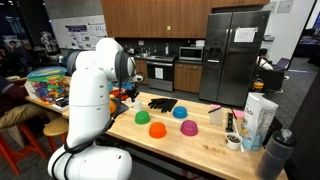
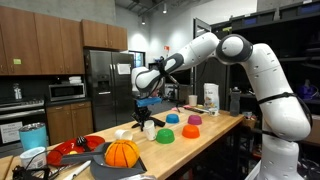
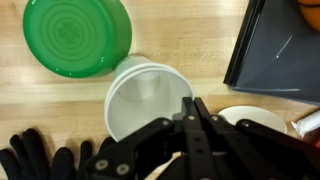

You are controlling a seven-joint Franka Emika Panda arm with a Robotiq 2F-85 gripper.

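Note:
A white cup (image 3: 150, 100) stands open side up in the wrist view, its mouth facing the camera and nothing visible inside. My gripper is shut, its fingertips over the right-hand part of the cup's rim. Whether the rim lies between the fingers cannot be made out. Exterior view 2 shows the cup (image 2: 149, 130) on the table directly below the hand. A green bowl (image 3: 78, 36) lies close beside the cup.
Black gloves (image 3: 45, 155) lie near the cup. A dark tray (image 3: 262, 50) and a small white dish (image 3: 255, 117) are on its other side. Orange (image 1: 157, 130), blue and magenta bowls sit farther along the table. An orange pumpkin-like object (image 2: 122, 153) rests at the near end.

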